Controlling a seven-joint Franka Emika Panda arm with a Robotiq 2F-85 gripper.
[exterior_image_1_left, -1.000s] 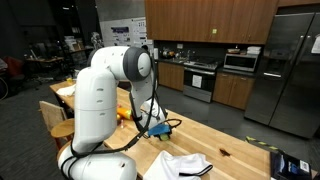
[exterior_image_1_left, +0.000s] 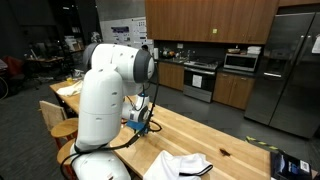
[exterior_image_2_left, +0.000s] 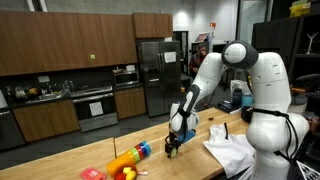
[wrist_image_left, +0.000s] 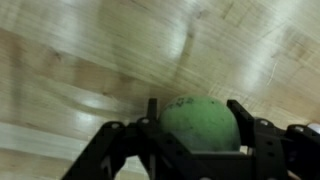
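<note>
In the wrist view, my gripper is shut on a rounded green object (wrist_image_left: 200, 125), with a dark finger on either side of it. Only its smooth top shows, so what kind of thing it is cannot be told. Pale wooden table (wrist_image_left: 120, 60) fills the view behind it. From the second exterior view, the gripper hangs low over the table, right of an orange and yellow bottle-like item (exterior_image_2_left: 128, 159) with a blue end. Whether the held object touches the wood is unclear.
A white cloth (exterior_image_1_left: 178, 166) with something black on it lies near the front of the table. Red items (exterior_image_2_left: 93, 173) sit beside the bottle-like item. Dark objects (exterior_image_1_left: 290, 165) stand at the right end. Much of the table's middle is bare.
Seen from the first exterior view, the arm and gripper have swung left, towards the colourful items. The cloth and the dark objects at the right have stayed put.
</note>
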